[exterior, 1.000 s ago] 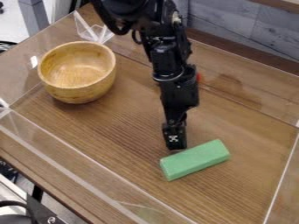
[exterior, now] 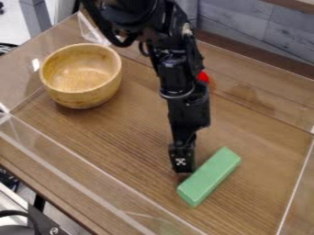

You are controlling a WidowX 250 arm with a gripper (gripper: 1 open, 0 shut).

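My black gripper (exterior: 185,156) is open and low over the wooden table, its fingertips just above and left of a light green block (exterior: 208,176). The block lies diagonally in the lower right; whether a finger touches it I cannot tell.
A yellow wooden bowl (exterior: 79,75) sits at the upper left. A small red object (exterior: 204,79) is partly hidden behind the arm. The table (exterior: 98,165) is otherwise clear at the lower left and right. A grey board runs along the back right.
The green block has turned to a steeper diagonal. The gripper has shifted slightly, staying low beside the block.
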